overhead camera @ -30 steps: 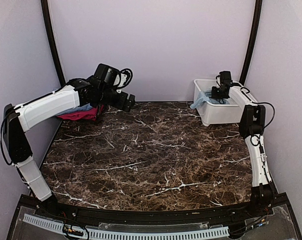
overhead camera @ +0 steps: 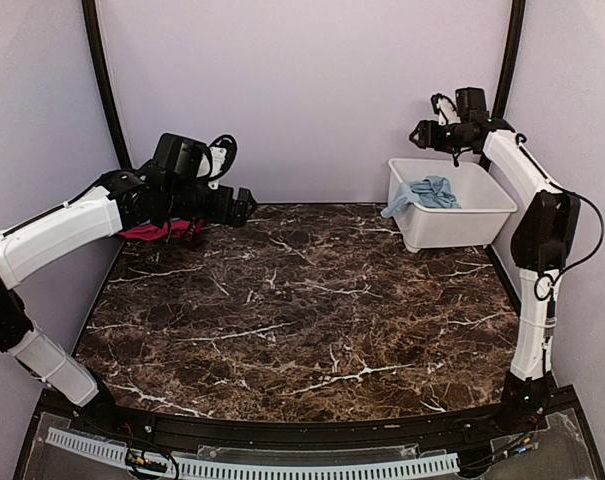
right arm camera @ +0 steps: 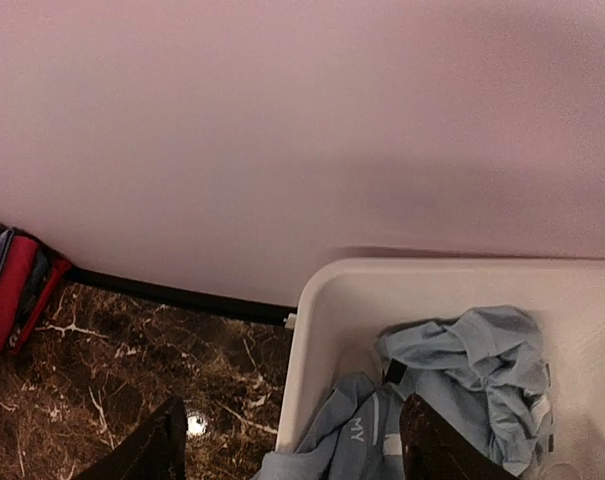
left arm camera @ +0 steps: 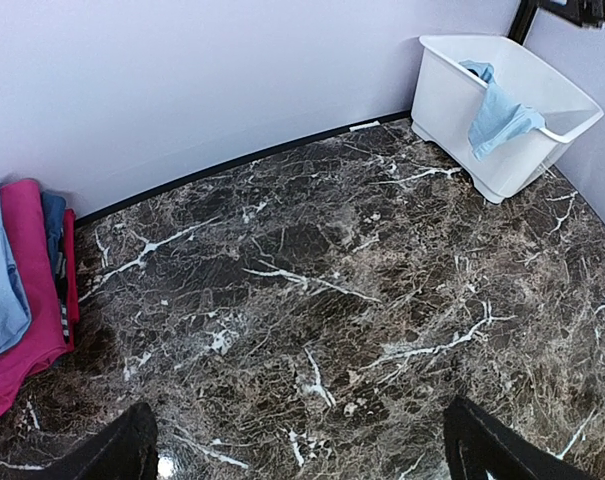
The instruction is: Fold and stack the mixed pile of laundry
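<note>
Light blue-grey laundry lies in the white bin at the back right, a piece draped over its left rim. My right gripper is above the bin, fingers apart with nothing between them; the right wrist view shows the cloth below it. My left gripper hangs open and empty over the back left. A stack of folded laundry, with pink and blue pieces, lies at the back left, partly hidden by the left arm in the top view.
The dark marble table is bare across the middle and front. Pale walls enclose the back and both sides.
My right gripper rose out of the bin. The left arm shifted slightly left.
</note>
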